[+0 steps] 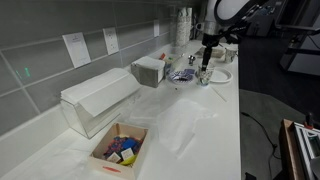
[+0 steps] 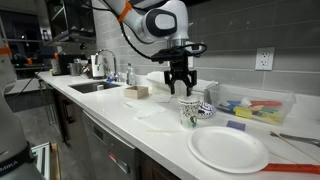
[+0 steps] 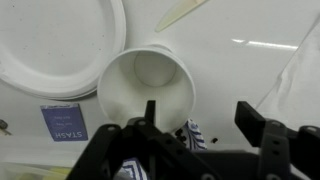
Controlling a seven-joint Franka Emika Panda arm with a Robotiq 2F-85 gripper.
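A white paper cup with a printed side stands upright on the counter. From above, in the wrist view, the cup looks empty. My gripper is open; one finger overlaps the cup's mouth and the other lies beyond its right wall. The near rim runs between them in this view, but whether a finger reaches inside the cup cannot be told. In the second exterior view the gripper sits just above the cup.
A white plate lies close to the cup, with a blue tea packet beside it. Behind stand a patterned bowl and a clear bin. A box of small items is far off. Much of the counter between is clear apart from a pale sheet.
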